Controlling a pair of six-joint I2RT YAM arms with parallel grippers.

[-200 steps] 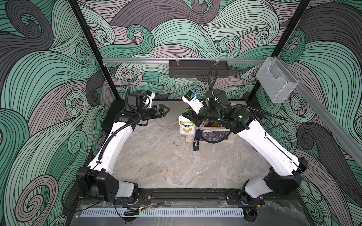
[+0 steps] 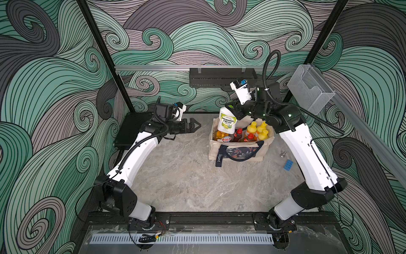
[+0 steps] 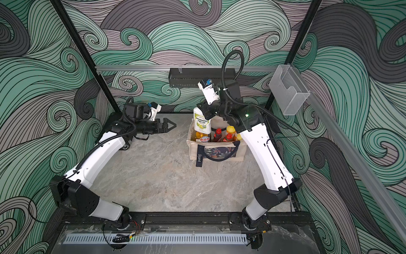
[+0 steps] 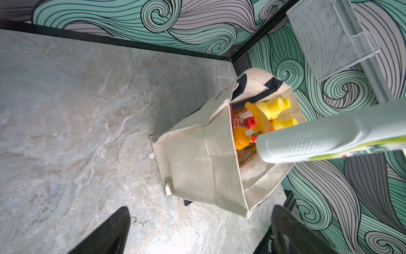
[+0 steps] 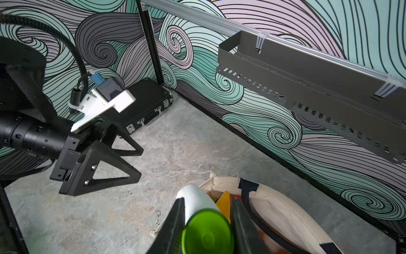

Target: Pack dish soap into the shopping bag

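A white Morning Fresh dish soap bottle (image 2: 227,122) with a green cap (image 5: 207,237) hangs upright over the left part of the cream shopping bag (image 2: 249,150). My right gripper is shut on it at the cap end. In the left wrist view the bottle (image 4: 321,137) passes over the bag's opening. The bag holds several yellow-capped and red-capped bottles (image 4: 243,122). My left gripper (image 2: 194,125) stands open and empty to the left of the bag, its fingertips blurred in its wrist view.
A black case (image 5: 143,103) lies at the back left. A dark tray (image 2: 222,76) and a mesh basket (image 2: 308,91) hang on the rails. A blue item (image 2: 288,165) lies right of the bag. The table's front and left are clear.
The right arm has raised the soap bottle and carried it rightward, from the bag's front left to over its opening. The left gripper has shifted slightly right.
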